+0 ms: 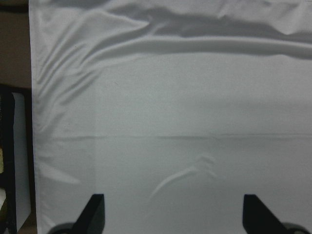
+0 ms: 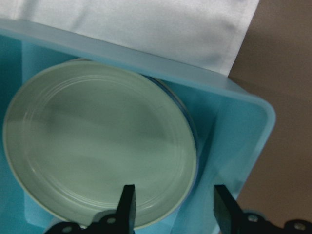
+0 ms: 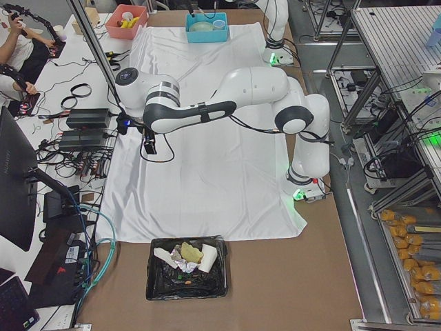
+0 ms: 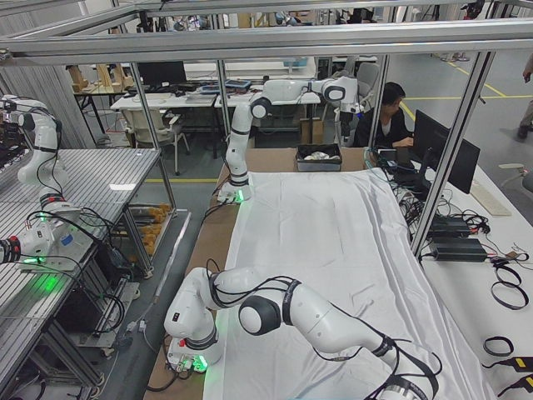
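A pale green plate (image 2: 97, 136) lies inside a blue bin (image 2: 243, 126), atop a blue rimmed piece, seen from the right wrist view and at the top of the camera left view. My right gripper is open over the bin, its fingers apart with nothing held. My left gripper is open over the white cloth (image 1: 185, 107), with nothing between its fingers.
A black tray (image 3: 186, 283) with crumpled scraps stands at the near end on the brown table (image 3: 289, 276). A red box (image 3: 127, 31) stands at the far left. The middle cloth is clear.
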